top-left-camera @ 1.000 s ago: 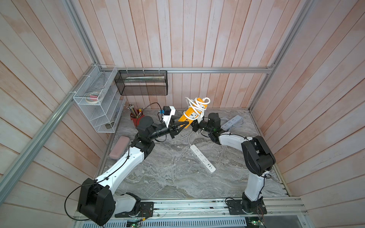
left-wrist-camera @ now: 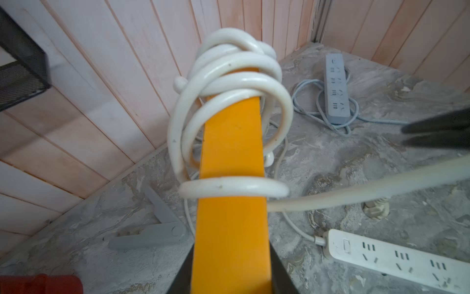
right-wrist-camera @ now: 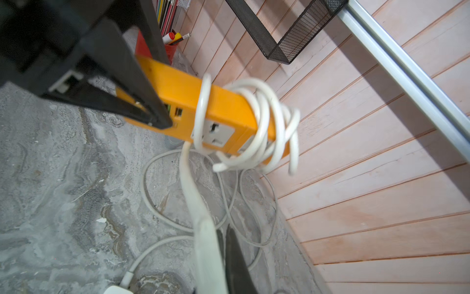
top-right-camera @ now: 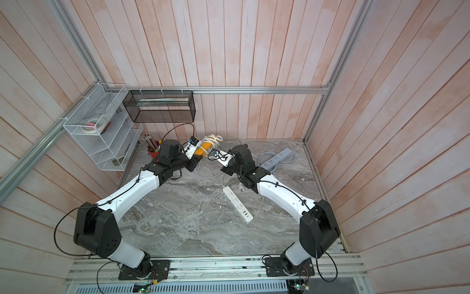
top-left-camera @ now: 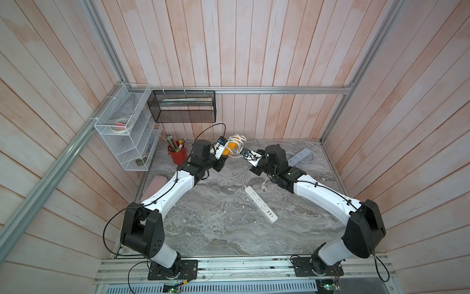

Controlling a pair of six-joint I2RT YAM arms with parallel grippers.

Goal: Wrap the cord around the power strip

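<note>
The orange power strip (left-wrist-camera: 232, 142) is raised in my left gripper (top-left-camera: 223, 154), which is shut on its near end. Its white cord loops around it in several coils (right-wrist-camera: 266, 122) bunched at the far end, with one separate turn (left-wrist-camera: 233, 186) further down. From that turn a length of cord (right-wrist-camera: 200, 215) runs to my right gripper (top-left-camera: 248, 161), which is shut beside the strip; the cord reaches its fingers, though whether it is pinched between them is hard to tell.
A white power strip (top-left-camera: 261, 203) lies mid-table, a grey one (top-left-camera: 298, 157) at back right with cable loops. A red pen cup (top-left-camera: 177, 154) and pink case (top-left-camera: 152, 187) are on the left; a black mesh basket (top-left-camera: 181, 109) hangs on the back wall. The front table is clear.
The orange strip has moved left and tilted with my left gripper. My right arm has swung.
</note>
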